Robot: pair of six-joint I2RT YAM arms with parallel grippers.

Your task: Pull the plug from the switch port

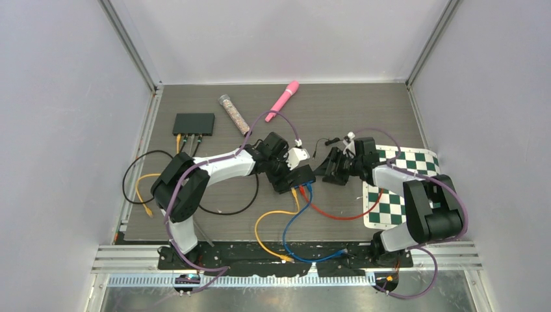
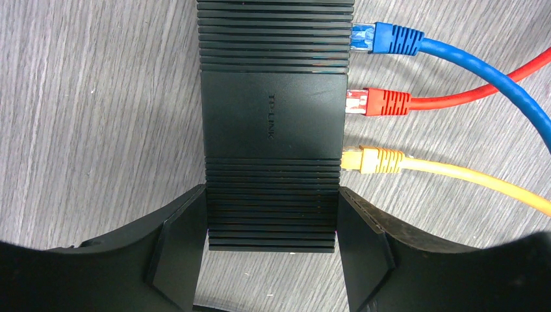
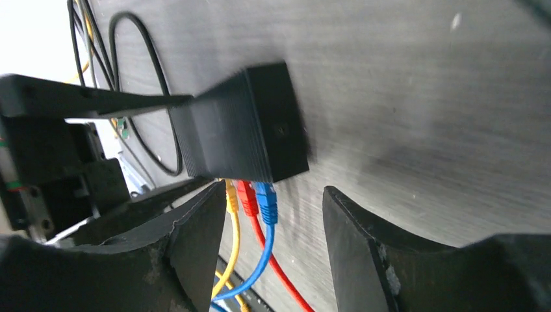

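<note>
My left gripper is shut on one end of the dark TP-Link switch [image 2: 273, 114], gripping it across its width on the grey table. A blue plug [image 2: 396, 39], a red plug [image 2: 387, 102] and a yellow plug [image 2: 381, 160] sit in ports along one side, their cables trailing toward the front of the table. My right gripper stands open just to the right of the switch in the top view, facing it, with nothing held between its fingers.
A second switch [image 1: 193, 121] with cables sits at the back left. A clear tube [image 1: 234, 114] and a pink stick [image 1: 281, 101] lie behind. A checkered board [image 1: 383, 218] is on the right under the right arm. Cables spread over the front.
</note>
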